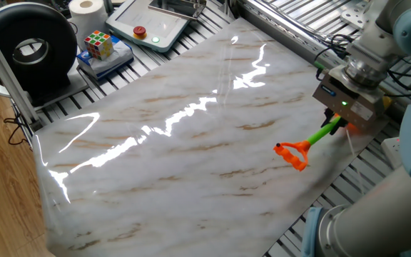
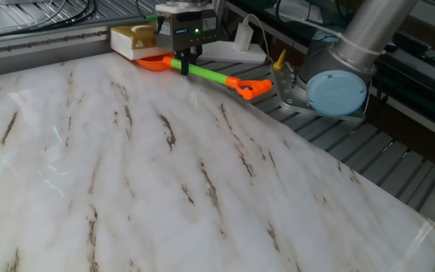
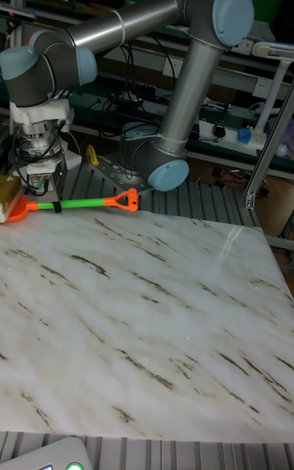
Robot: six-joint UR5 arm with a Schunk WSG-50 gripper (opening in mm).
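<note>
A toy shovel with an orange grip, green shaft (image 1: pixel 322 133) and orange blade (image 2: pixel 155 63) is at the table's edge near the arm. My gripper (image 2: pixel 186 63) points down and is shut on the green shaft, close to the blade. In exterior view 1 the shovel's orange grip (image 1: pixel 292 156) reaches out over the marbled table top (image 1: pixel 191 171), while the gripper body hides most of the blade. Exterior view 3 shows the shaft (image 3: pixel 82 203) roughly level. Whether the shovel touches the table is hard to tell.
A white box with a yellowish top (image 2: pixel 133 41) stands right by the blade. At the far side are a puzzle cube (image 1: pixel 98 44) on a blue box (image 1: pixel 106 60), a teach pendant (image 1: pixel 147 25) and a black spool (image 1: pixel 27 50). Most of the marbled surface is clear.
</note>
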